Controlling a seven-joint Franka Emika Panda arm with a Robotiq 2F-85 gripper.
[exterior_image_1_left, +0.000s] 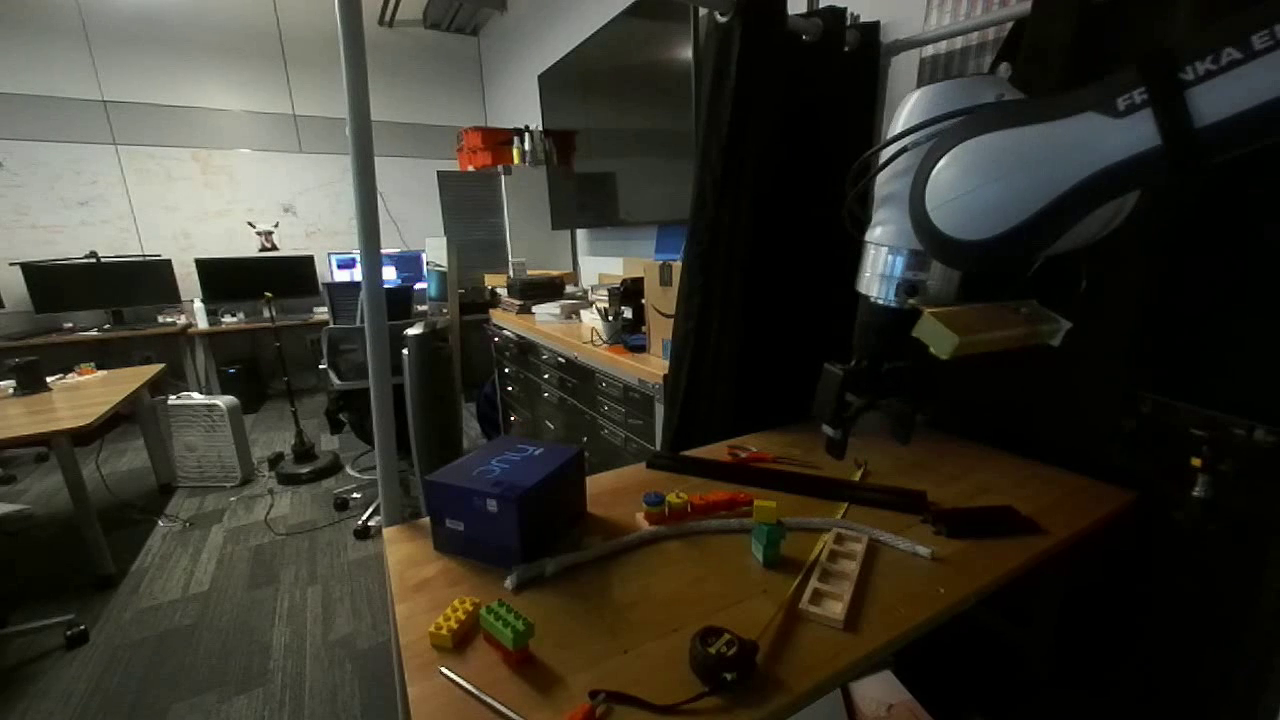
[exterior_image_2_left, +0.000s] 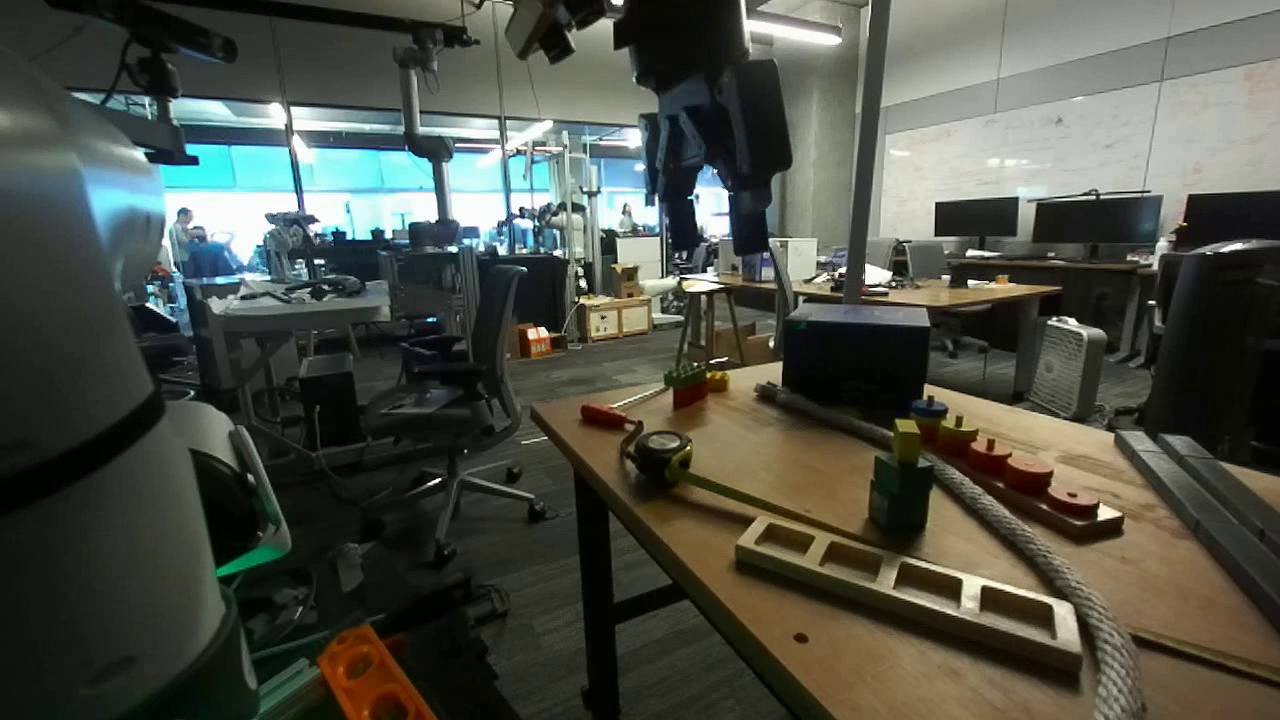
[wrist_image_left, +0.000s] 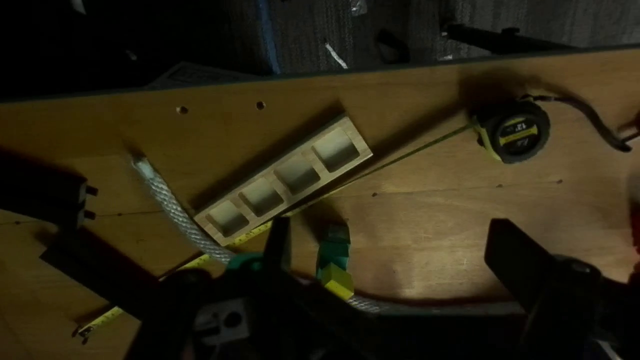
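Note:
My gripper hangs open over the table, its two fingers well apart and nothing between them. In the wrist view, a black and yellow tape measure lies at the upper right. Its yellow blade is drawn out across the wood, past a wooden tray with several square pockets, to a hooked end at the lower left. A stack of green blocks topped by a yellow block stands below the open gap in this view. A grey rope curves behind the stack, partly hidden by my gripper in the wrist view.
A dark blue box stands at the table's far left in exterior view 1. Yellow bricks and a green-red brick pair sit before it. A peg toy and black bars occupy the other side.

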